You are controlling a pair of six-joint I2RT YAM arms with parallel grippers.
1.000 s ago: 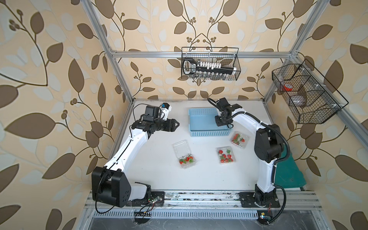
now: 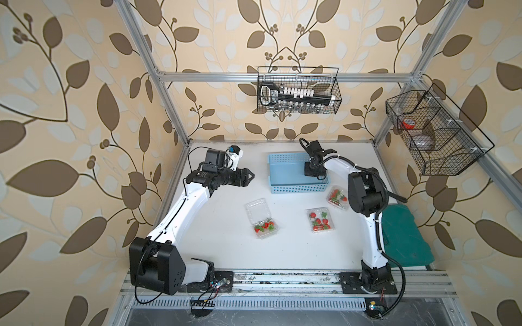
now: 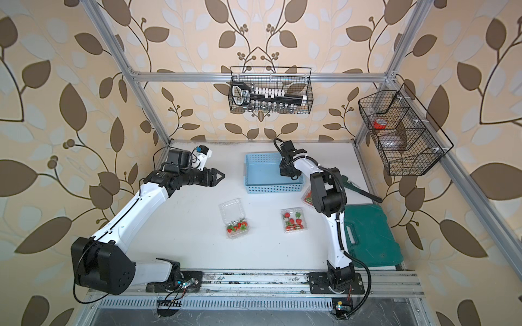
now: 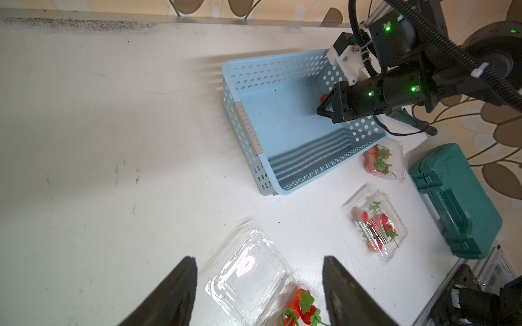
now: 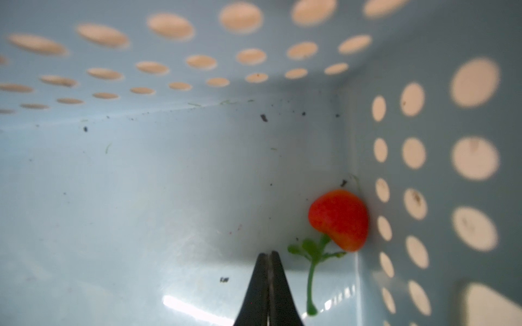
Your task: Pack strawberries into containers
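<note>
One strawberry point(image 5: 339, 220) lies on the floor of the blue basket point(image 4: 282, 122), against its right wall, its stem pointing toward my right gripper. That gripper is shut inside the basket, just left of the stem and apart from the berry, with nothing visible between its fingers. My left gripper hangs open over the left side of the table, nothing between its fingers. An open clear container point(image 2: 258, 210) with several strawberries point(image 2: 264, 225) stands at front centre, lid folded back. Two more filled containers, a middle one point(image 2: 319, 219) and one by the basket point(image 2: 337, 197), stand further right.
A green case point(image 3: 372, 233) lies at the right edge, with a black-handled green tool point(image 3: 359, 190) behind it. Wire baskets point(image 2: 299, 89) hang on the back and right walls. The left part of the table is clear.
My right arm has folded inward, its elbow shifting left, and its gripper sits slightly lower in the basket. The fingers of my right gripper closed next to the strawberry there and missed it. The left arm looks unmoved.
</note>
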